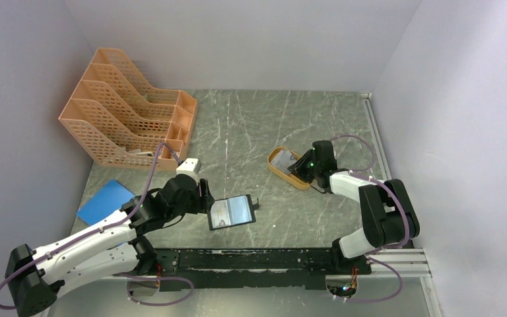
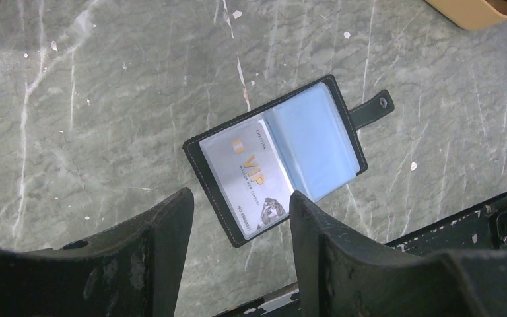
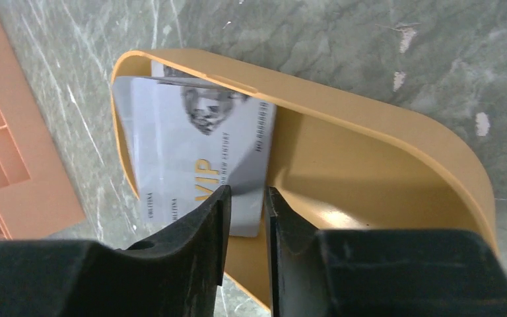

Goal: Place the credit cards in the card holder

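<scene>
The black card holder [image 2: 214, 188] lies unfolded on the table. A white VIP card [image 2: 251, 198] shows in one clear sleeve; the other sleeve [image 2: 313, 142] looks pale blue. Apart above the holder, my left gripper is open and empty. In the right wrist view, white cards [image 3: 185, 148] lie loosely stacked in a tan oval tray [image 3: 363, 115], some tilted against its wall. My right gripper has its tips low by the top card's edge, a narrow gap between them. Whether they touch the card cannot be told.
A peach slatted organizer [image 1: 132, 112] stands at the back left. A blue flat sheet [image 1: 105, 202] lies beside the left arm. Bare table separates the tray from the holder.
</scene>
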